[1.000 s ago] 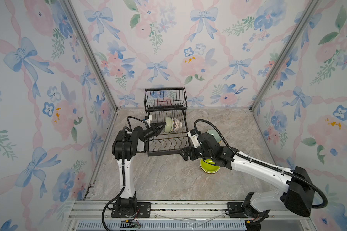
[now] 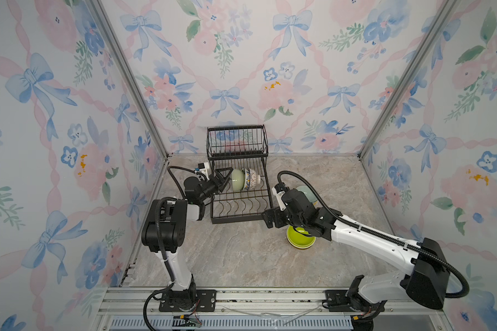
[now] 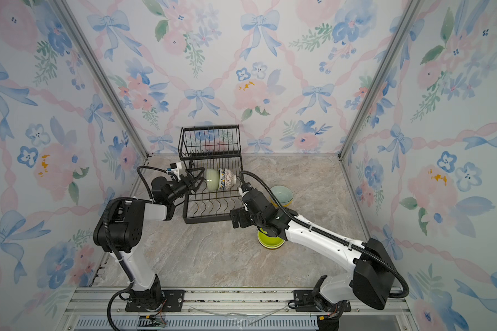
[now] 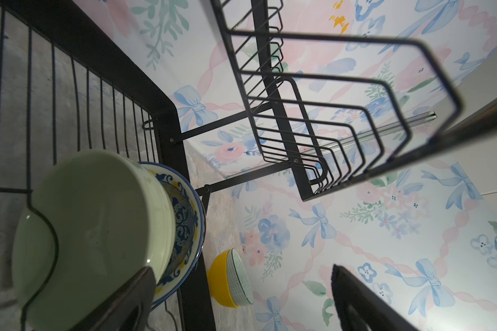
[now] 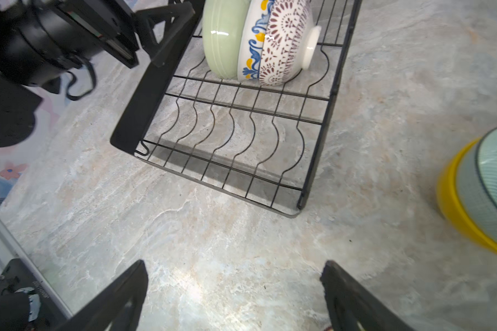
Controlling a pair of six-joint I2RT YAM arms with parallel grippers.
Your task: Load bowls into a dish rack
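Observation:
In the rack's lower tier [image 5: 323,149], a pale green bowl [image 5: 222,38], a blue-and-yellow patterned bowl [image 5: 251,41] and a floral bowl [image 5: 281,41] stand on edge, nested. My left gripper [image 2: 224,177] is open just left of the green bowl, nothing in its fingers. My right gripper [image 3: 240,219] stands open near the rack's front right corner, empty. Lime bowls [image 2: 300,238] sit on the table below the right arm; a pale blue bowl [image 3: 281,194] rests in a yellow bowl [image 5: 450,190] right of the rack.
The rack's empty upper basket [image 2: 236,140] overhangs the back. Bare table [image 2: 232,256] lies in front of the rack and at the back right. Walls enclose the sides and back.
My left gripper and arm have drawn back leftward from the green bowl, which stays in the rack. The right arm has barely moved.

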